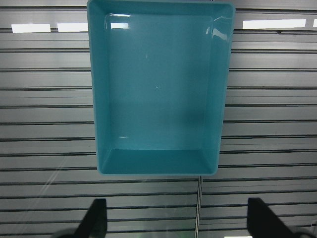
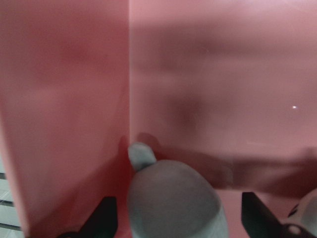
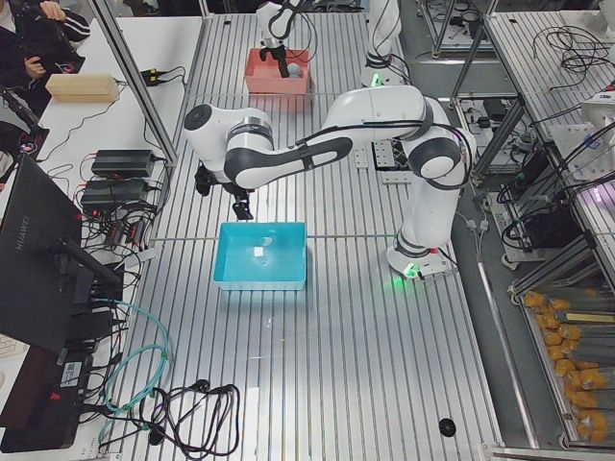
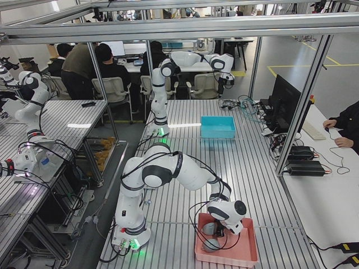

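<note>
A pink bin point(image 4: 247, 252) holds grey plush toys point(image 4: 211, 244). My right gripper is down inside it, fingers open around a grey plush toy point(image 2: 173, 193) with a small ear or limb, by the bin's wall; whether they touch it I cannot tell. A second pale toy point(image 2: 309, 210) shows at the right edge of the right wrist view. My left gripper stands open with nothing between its fingers, above the table beside an empty turquoise bin point(image 1: 156, 84).
A monitor point(image 3: 38, 279), power units and coiled cables point(image 3: 192, 423) line the table's side. The slatted table point(image 3: 346, 336) is largely clear around the turquoise bin. People sit beyond the frame rails.
</note>
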